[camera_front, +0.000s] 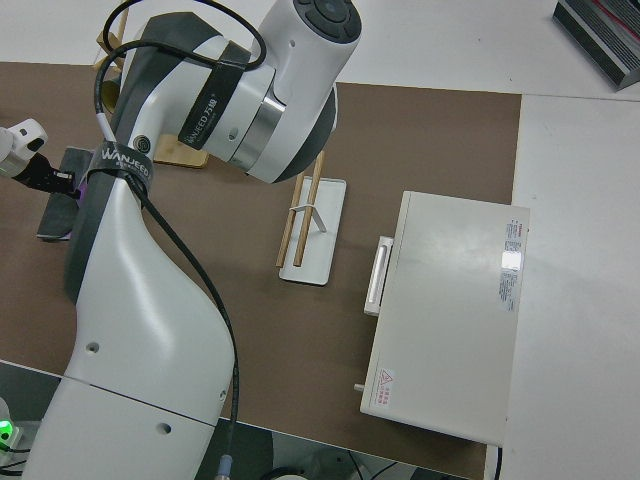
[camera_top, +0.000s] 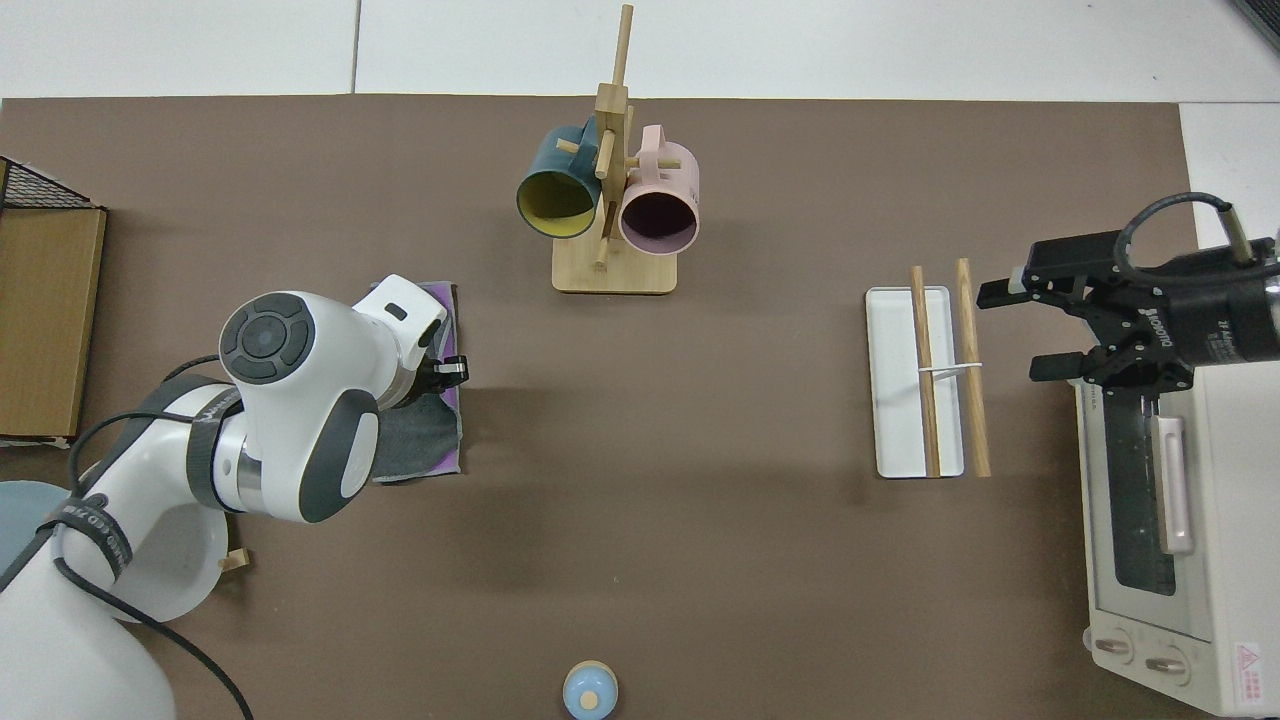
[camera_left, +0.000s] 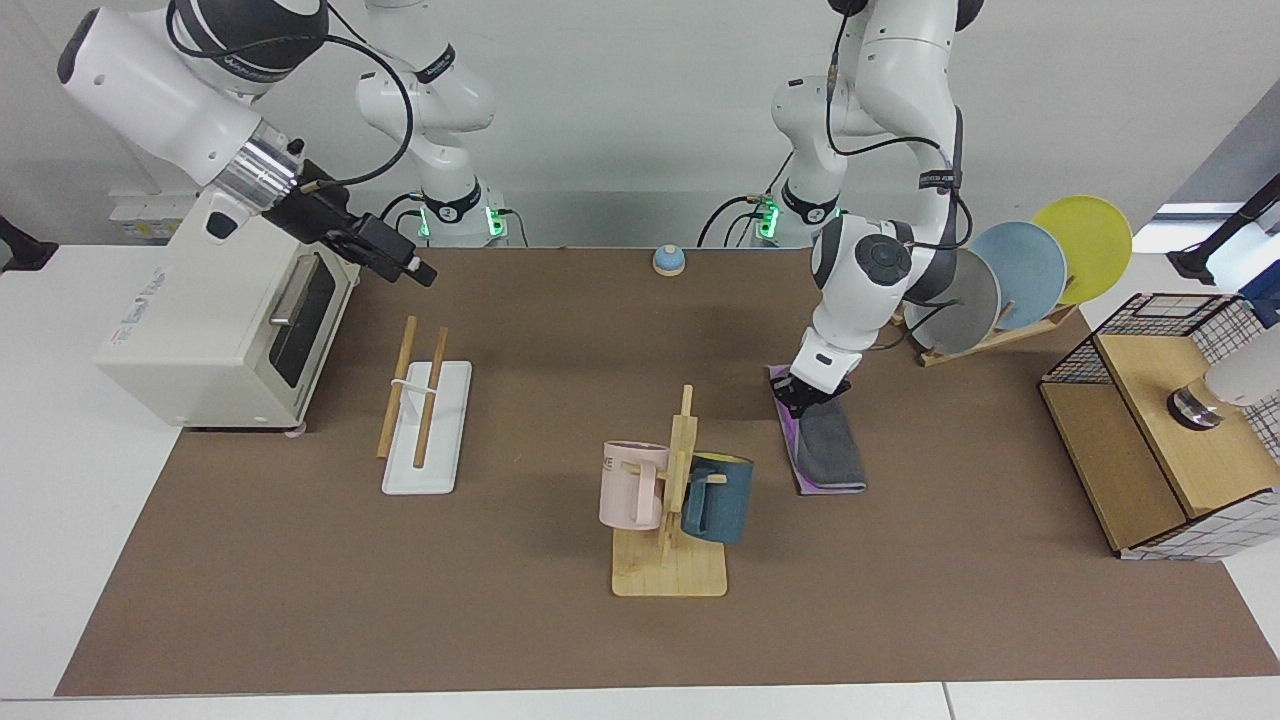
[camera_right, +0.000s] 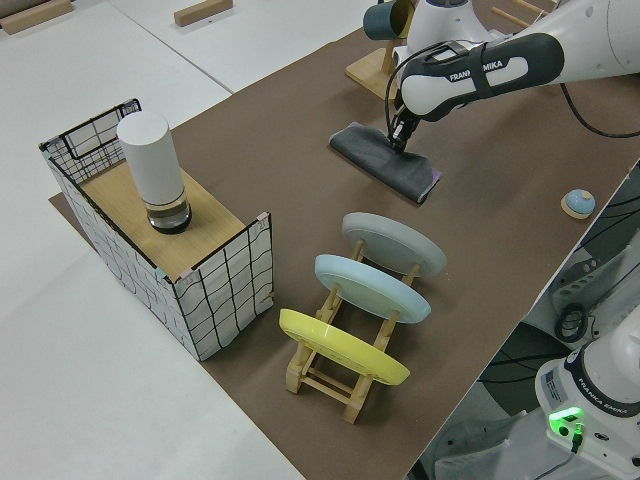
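A grey towel with a purple border (camera_top: 414, 444) lies on the brown mat. The left arm's black gripper (camera_top: 438, 372) is low over it, pointing down, partly hidden behind the white arm; whether it is open or shut is unclear, and in the left view the gripper (camera_left: 810, 394) sits at the towel's upper end. My right gripper (camera_top: 1020, 330) hangs above the white oven's left side, over the mat. A mug tree (camera_top: 612, 270) holds a teal mug (camera_top: 555, 192) and a pink mug (camera_top: 660, 210).
A white stand with two wooden bars (camera_top: 888, 372), an oven (camera_top: 1242, 504), a plate rack with three plates (camera_right: 345, 340), a wire-and-wood shelf (camera_top: 42, 324) and a small blue round object (camera_top: 590, 690) surround open mat in the middle.
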